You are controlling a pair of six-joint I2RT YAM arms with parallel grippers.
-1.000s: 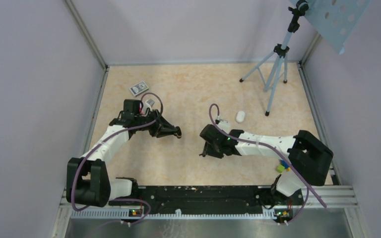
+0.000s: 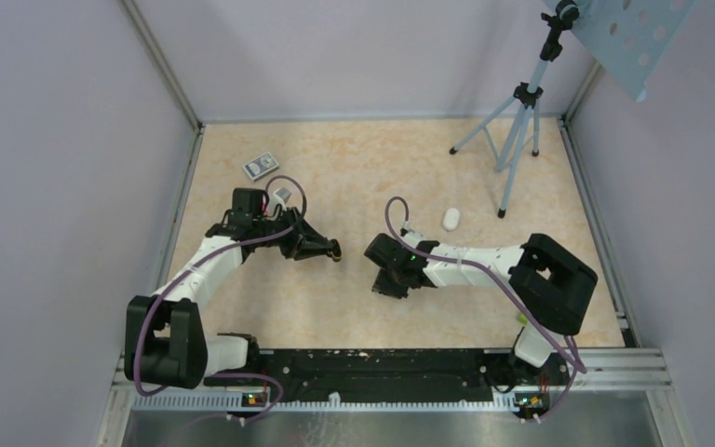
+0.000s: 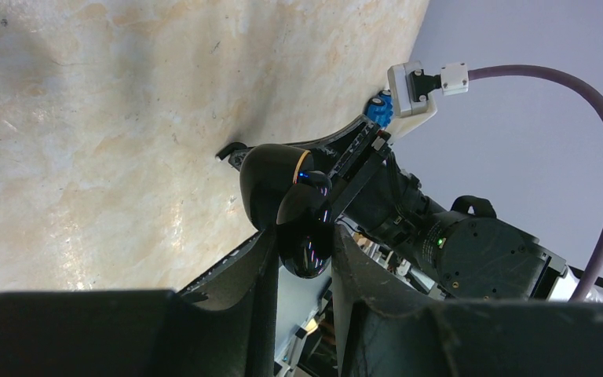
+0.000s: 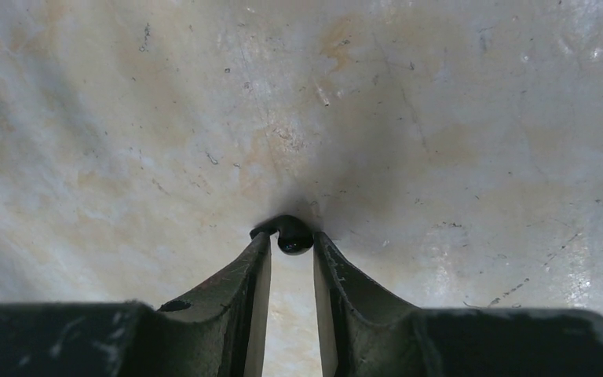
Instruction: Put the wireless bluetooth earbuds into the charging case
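Observation:
My left gripper is shut on the glossy black charging case (image 3: 305,236), lid raised with a small blue light showing, held at the left middle in the top view (image 2: 333,250). A black earbud (image 4: 292,239) lies on the tabletop in the right wrist view, between the fingertips of my right gripper, which are part open around it; whether both touch it I cannot tell. In the top view the right gripper (image 2: 389,287) is low over the table, right of the case, hiding the earbud.
A grey-and-white box (image 2: 261,166) lies at the back left, a white oval object (image 2: 451,219) right of centre. A tripod (image 2: 521,130) stands at the back right. The back middle of the table (image 2: 363,149) is clear.
My right arm has shifted slightly left and up in the top view, its gripper now covering the earbud. The left arm with the case is nearly still.

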